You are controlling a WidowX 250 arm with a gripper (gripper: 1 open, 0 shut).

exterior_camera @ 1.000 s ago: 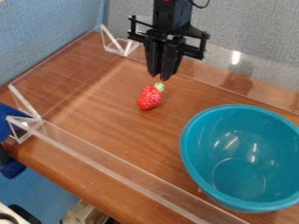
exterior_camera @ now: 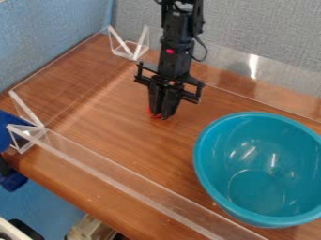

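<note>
My black gripper (exterior_camera: 164,94) is lowered to the middle of the wooden table (exterior_camera: 107,127), over a small red strawberry (exterior_camera: 158,115) that shows only as red bits between and below the fingers. Whether the fingers are closed on it cannot be told, as the gripper hides most of it.
A large turquoise bowl (exterior_camera: 257,173) fills the right front of the table. Clear walls with white brackets run along the table's edges, near grey and blue padded backgrounds. The left part of the table is clear.
My gripper has come down from above onto the strawberry, which is now mostly hidden behind the fingers. The bowl has not moved.
</note>
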